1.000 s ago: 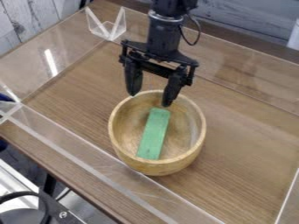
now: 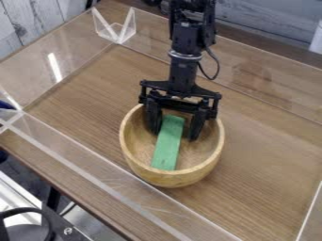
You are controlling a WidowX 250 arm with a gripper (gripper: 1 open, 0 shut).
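Note:
A tan round bowl (image 2: 201,160) sits on the wooden table, with a green block (image 2: 168,145) lying lengthwise inside it. My black gripper (image 2: 175,120) is lowered into the bowl from above, over the back end of the green block. Its fingers partly cover the block's far end; whether they touch or hold it I cannot tell.
The wooden table (image 2: 94,94) is mostly clear around the bowl. A small white translucent object (image 2: 115,28) stands at the back left. Black cables (image 2: 32,223) lie at the lower left edge, and a pale strip borders the right side.
My gripper has moved down and toward the camera, from above the back of the bowl into it, and its fingers are still apart. The bowl and block look unmoved.

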